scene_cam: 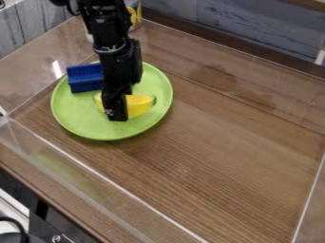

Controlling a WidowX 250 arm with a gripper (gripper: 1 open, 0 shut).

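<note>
My black gripper (120,106) points down over the green plate (99,128), shut on a yellow object (141,102) that looks like a banana. It lies low over the right-middle of the plate, and I cannot tell if it touches the surface. A blue block (83,78) sits at the plate's back left, partly behind the arm.
The wooden tabletop (222,142) is clear to the right and front of the plate. A can at the back is mostly hidden behind the arm. Table edges border the left and back.
</note>
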